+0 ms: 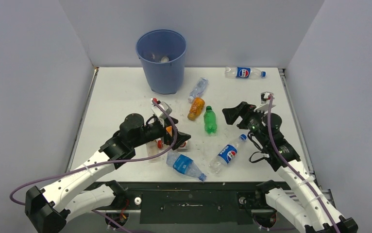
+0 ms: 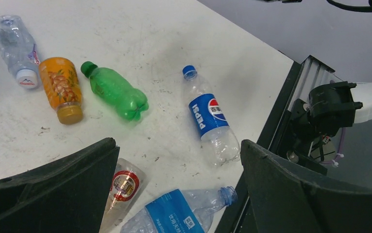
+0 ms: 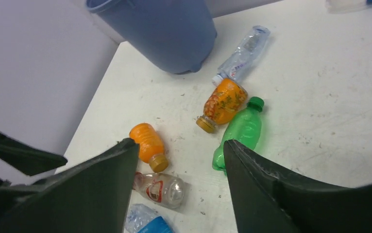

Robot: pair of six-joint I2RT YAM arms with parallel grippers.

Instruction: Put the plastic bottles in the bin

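Observation:
My left gripper [image 1: 177,136] hangs open over the lower-left bottles; in its wrist view a clear red-label bottle [image 2: 126,187] and blue-label bottle [image 2: 172,213] lie beneath. My right gripper [image 1: 235,114] is raised at the right, its fingers apart, nothing seen between them but table and bottles beyond. In the middle lie a green bottle [image 1: 210,121], an orange bottle [image 1: 196,108] and a crumpled clear bottle [image 1: 198,89]. Pepsi bottles lie at front right [image 1: 228,154] and back right [image 1: 243,72]. A second orange bottle [image 3: 146,141] is mostly hidden by my left arm from above.
The blue bin [image 1: 163,75] stands at the back left, with something pale inside. The white table [image 1: 111,92] is otherwise clear at left and between the back Pepsi bottle and my right arm. Walls surround the back and sides; purple cables run along both arms.

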